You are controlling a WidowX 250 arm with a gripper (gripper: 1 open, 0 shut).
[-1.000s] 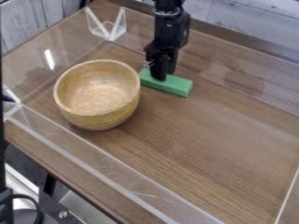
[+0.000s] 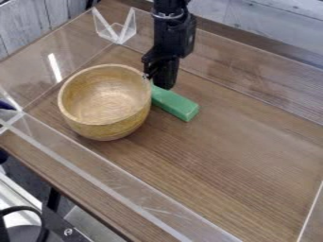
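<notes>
A green rectangular block (image 2: 176, 104) lies on the wooden table just right of a large tan bowl (image 2: 104, 102), tilted diagonally with its upper left end at the bowl's side. The black gripper (image 2: 154, 74) hangs from the top over the area just behind that end of the block, at the bowl's upper right. Its fingertips are small and dark here; it looks shut, and I see nothing held in it.
A clear V-shaped plastic piece (image 2: 115, 25) sits at the back left. The table (image 2: 228, 170) is clear to the right and in front. Black cables show at the lower left corner.
The gripper has moved a little left and toward the front. The green block has shifted slightly and turned, its right end now nearer the front and further left.
</notes>
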